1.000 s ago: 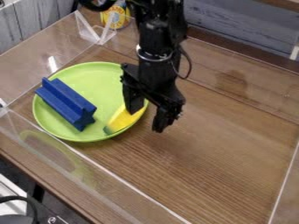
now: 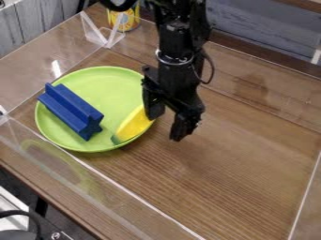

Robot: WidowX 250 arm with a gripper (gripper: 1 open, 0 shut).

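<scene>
My black gripper [image 2: 168,109] hangs over the right part of a green plate [image 2: 105,81], its fingers spread open. One finger reaches over a yellow, elongated object [image 2: 133,127] with a green end that lies on the plate; whether they touch I cannot tell. The other finger stands over the bare wood to the right of the plate. Left on the plate lies a long blue block [image 2: 70,112].
A yellow can [image 2: 120,22] with clear plastic beside it stands at the back left. The wooden table [image 2: 232,164] is clear to the right and front. A black cable lies at the lower left corner.
My gripper has shifted slightly compared with a second ago. The plate and the things on it appear unmoved.
</scene>
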